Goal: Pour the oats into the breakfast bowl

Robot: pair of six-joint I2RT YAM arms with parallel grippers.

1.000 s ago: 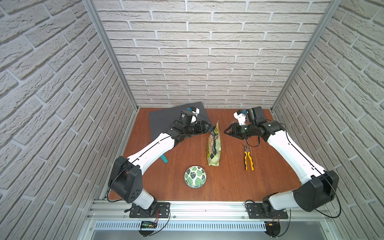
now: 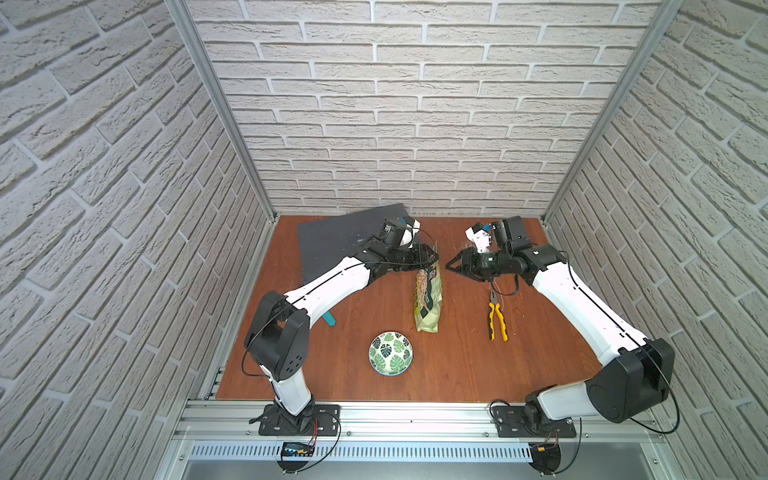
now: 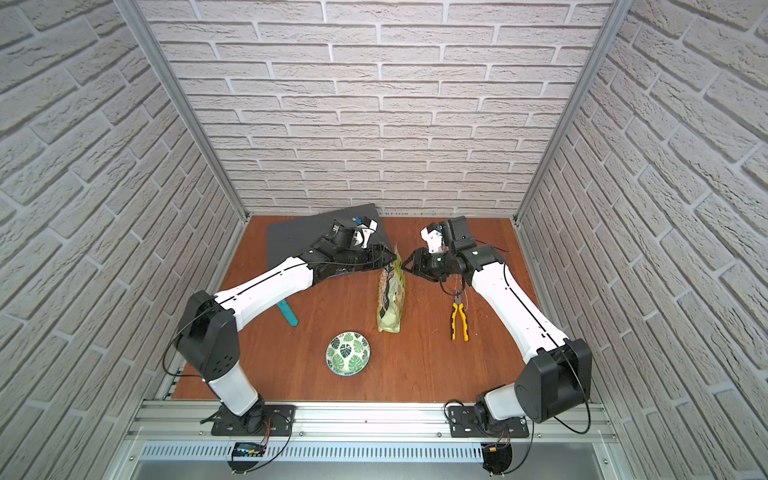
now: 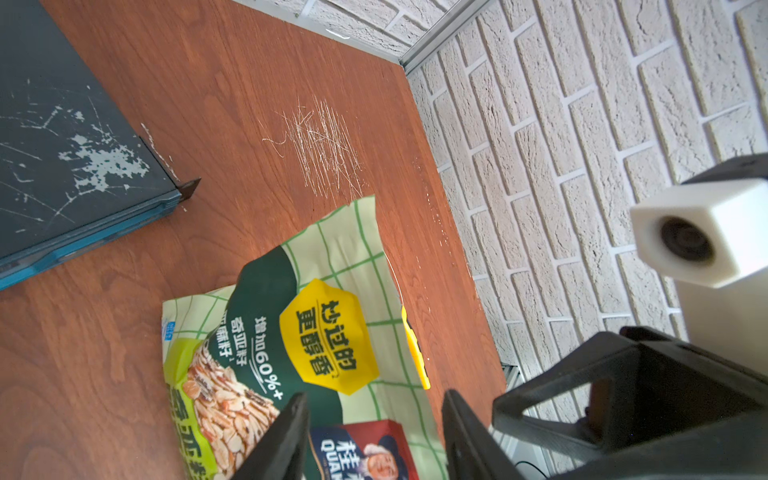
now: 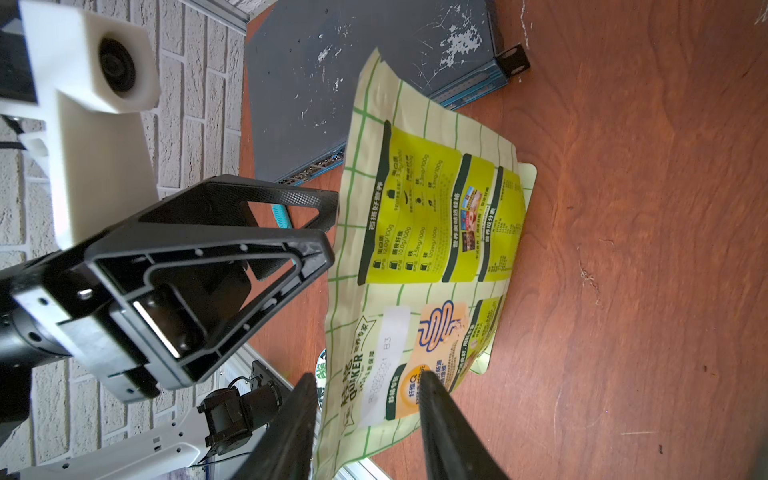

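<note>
A tall oats bag (image 2: pixel 427 300), pale green with printed panels, stands on the wooden table between my grippers. My left gripper (image 2: pixel 428 256) is at its upper part; in the left wrist view its fingers are apart, with the bag (image 4: pixel 280 352) in front and partly between them. My right gripper (image 3: pixel 412 264) stands open just right of the bag, whose back panel (image 5: pixel 424 216) faces it. The leaf-patterned bowl (image 2: pixel 390 353) rests at the front of the table, left of and nearer than the bag.
Yellow-handled pliers (image 2: pixel 497 320) lie on the right. A dark grey box sits at the back left, with a teal object (image 3: pixel 288 313) under the left arm. The front right of the table is mostly clear.
My left gripper has moved right to the top of the bag over the last second. The right arm has shifted slightly left.
</note>
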